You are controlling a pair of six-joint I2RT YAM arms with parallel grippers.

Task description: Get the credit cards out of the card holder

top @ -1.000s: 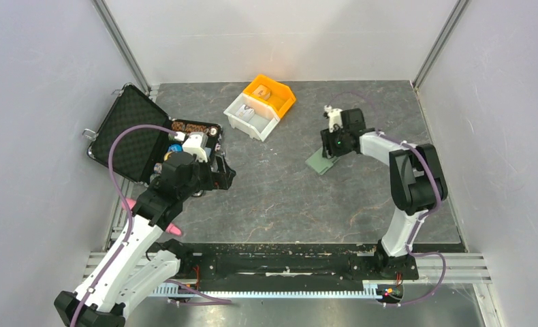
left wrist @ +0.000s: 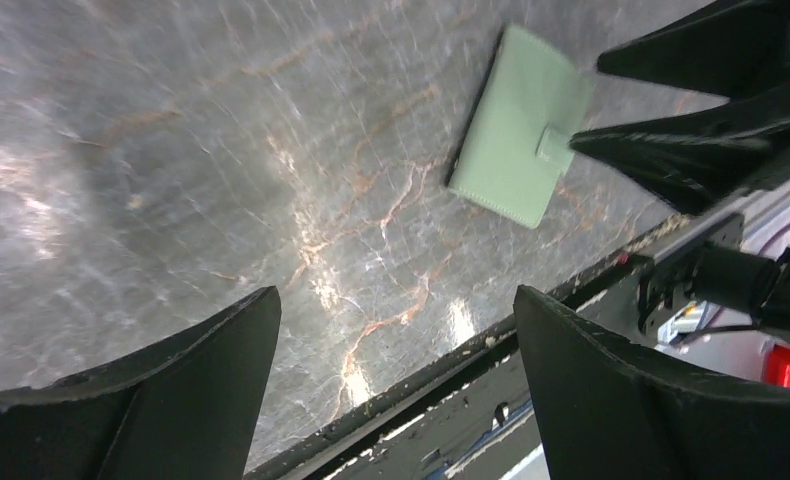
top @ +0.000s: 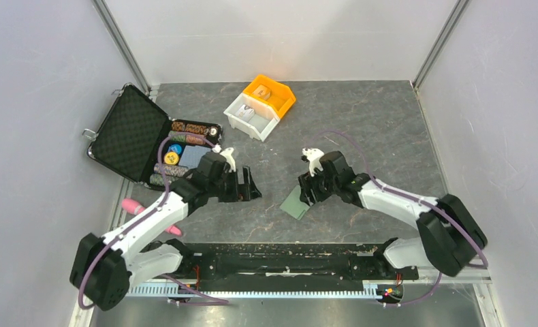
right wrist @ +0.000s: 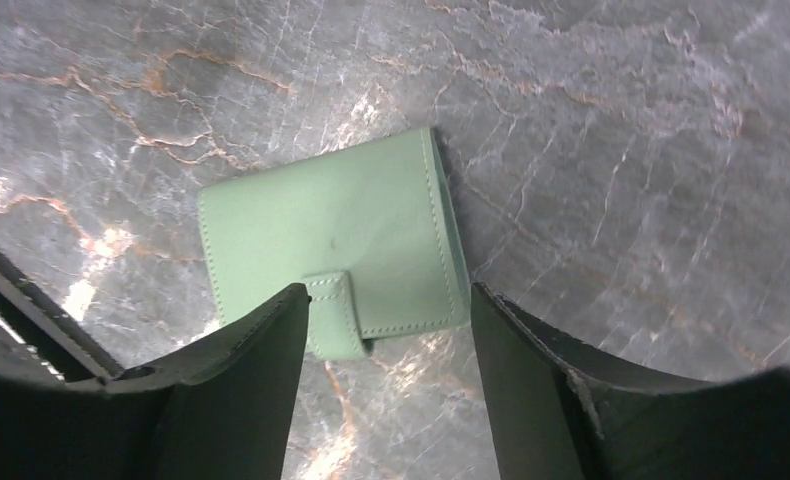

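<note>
The green card holder (top: 294, 206) lies on the grey table at front centre, partly under the right gripper in the top view. In the right wrist view the holder (right wrist: 321, 220) shows a stitched edge and a closing tab (right wrist: 333, 315); no cards show. My right gripper is open, its fingertips over the holder's near edge, one by the tab and one by a corner. To the left of the holder, my left gripper (top: 251, 185) stands open with nothing between its fingers. From the left wrist, the holder (left wrist: 516, 120) appears at upper right, beyond the open left gripper.
At the back stand a white bin (top: 256, 122) and an orange bin (top: 280, 97). An open black case (top: 127, 133) is on the left, with a pink object (top: 131, 206) in front of it. Bare table lies at the right and between the arms.
The holder has shifted toward the front left along with my right gripper. Lately the right gripper moved frontward, and the left arm swung right toward the holder.
</note>
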